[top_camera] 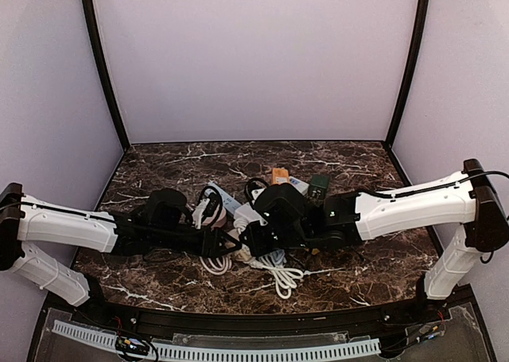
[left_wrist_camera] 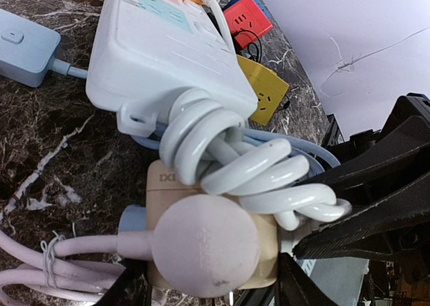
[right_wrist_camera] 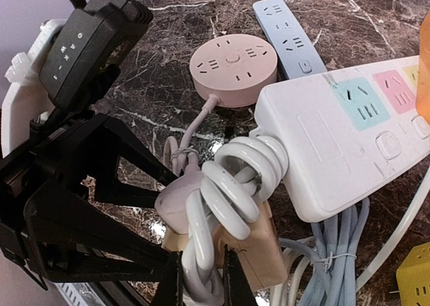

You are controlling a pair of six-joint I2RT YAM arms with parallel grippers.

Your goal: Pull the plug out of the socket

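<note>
A pale pink round plug [left_wrist_camera: 205, 245] sits against a beige socket block [left_wrist_camera: 168, 176]. My left gripper is shut on the block, one finger on each side; in the right wrist view its black fingers [right_wrist_camera: 127, 259] come in from the left. The thick white coiled cord [right_wrist_camera: 228, 188] of a white power strip [right_wrist_camera: 312, 141] lies across plug and block and partly covers them. My right gripper is shut with this cord between its fingers. From above, both grippers meet over the block and hide most of it.
Close by lie a pink round power strip [right_wrist_camera: 233, 70], a light-blue strip [right_wrist_camera: 289, 37], bundled blue cable [right_wrist_camera: 336, 252] and a yellow socket box [left_wrist_camera: 263, 87]. A red socket box [left_wrist_camera: 247, 22] stands farther off. The back of the marble table [top_camera: 183, 159] is clear.
</note>
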